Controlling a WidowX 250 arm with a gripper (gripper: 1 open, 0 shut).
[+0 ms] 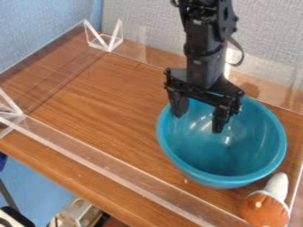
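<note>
A large teal bowl [221, 160] sits on the right part of the wooden tabletop. My black gripper [199, 119] is open over the bowl's back part, its fingers reaching down inside the rim. I see nothing held between them. Whether they touch the bowl is unclear.
An orange-and-white object [265, 207] lies beside the bowl at the front right, partly cut by the frame. Clear plastic brackets stand at the back left and left edge. The left half of the tabletop is clear. A wall runs behind.
</note>
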